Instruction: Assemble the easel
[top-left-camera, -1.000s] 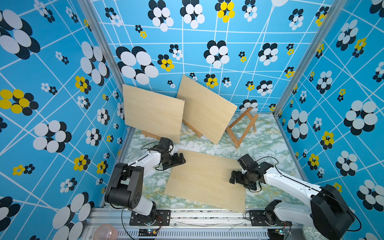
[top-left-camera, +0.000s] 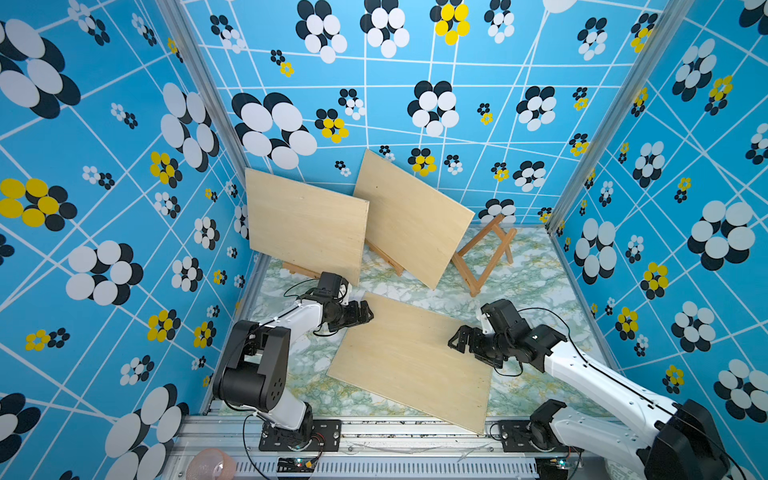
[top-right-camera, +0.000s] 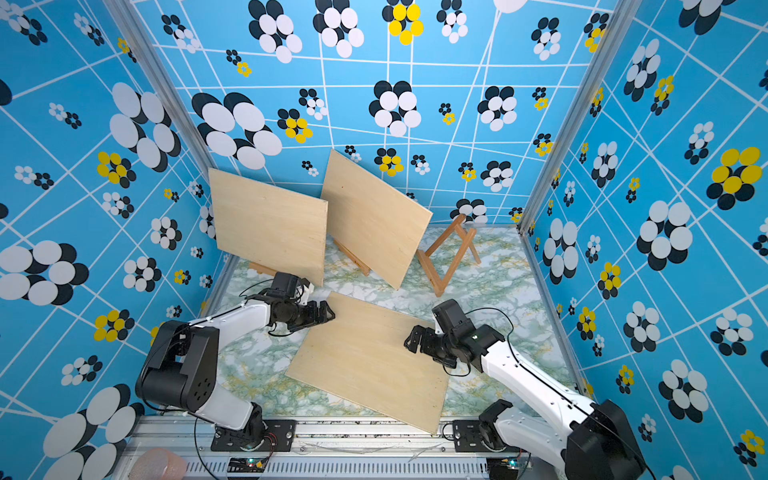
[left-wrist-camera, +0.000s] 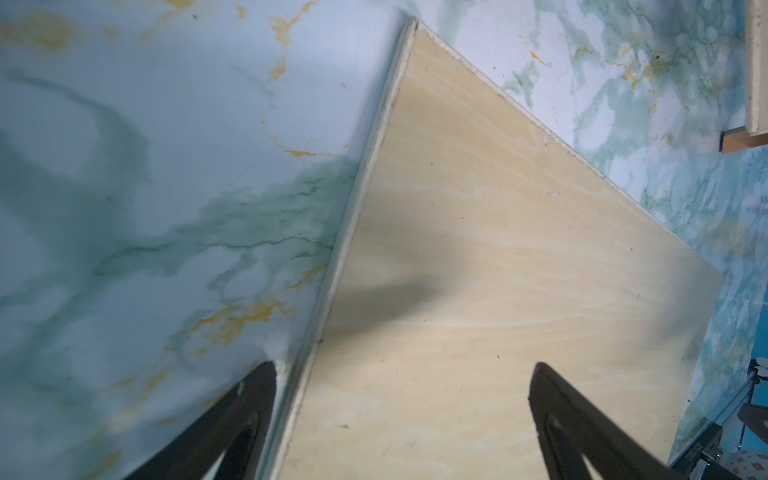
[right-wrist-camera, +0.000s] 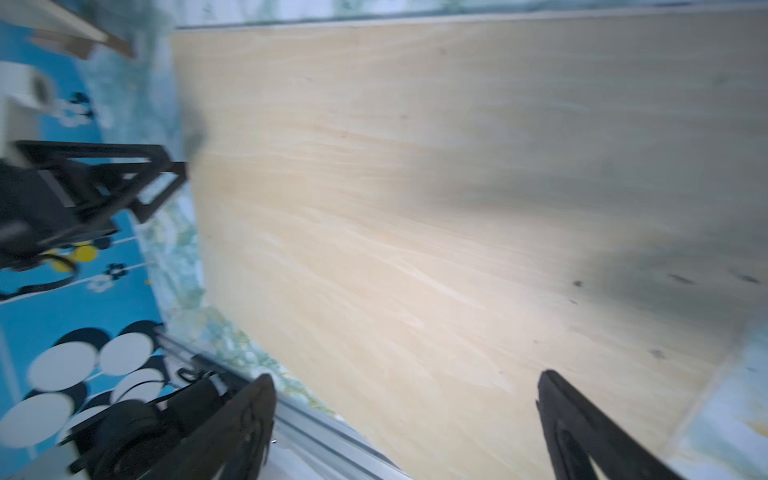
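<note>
A loose plywood board (top-left-camera: 408, 360) lies flat on the marbled floor between the arms. My left gripper (top-left-camera: 360, 312) is open just above the board's back-left corner; its left wrist view shows the edge running between the fingers. My right gripper (top-left-camera: 461, 339) hangs open over the board's right part, nothing between its fingers; that wrist view is blurred. Behind, two boards (top-left-camera: 304, 224) stand on wooden easels, whose feet show below. A bare wooden easel frame (top-left-camera: 478, 284) stands at the right of them.
Patterned walls close the space at back and sides. Bare marbled floor (top-left-camera: 528, 280) is free right of the empty easel. A metal rail (top-left-camera: 384, 440) runs along the front edge.
The flat board has turned slightly, its right end nearer the front. My right gripper has moved back and left; the left one has shifted a little.
</note>
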